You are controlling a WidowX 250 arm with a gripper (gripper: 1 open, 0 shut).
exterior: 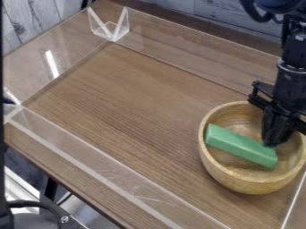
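A green block (239, 146) lies in a round wooden bowl (233, 183) at the right of the table. My black gripper (273, 136) is shut at the bowl's back right, just above and beside the block's right end, with nothing visible between its fingers.
The wooden table (120, 116) is mostly clear to the left and middle. A clear plastic piece (110, 27) stands at the back left. Black hardware sits at the lower left edge, beyond the table.
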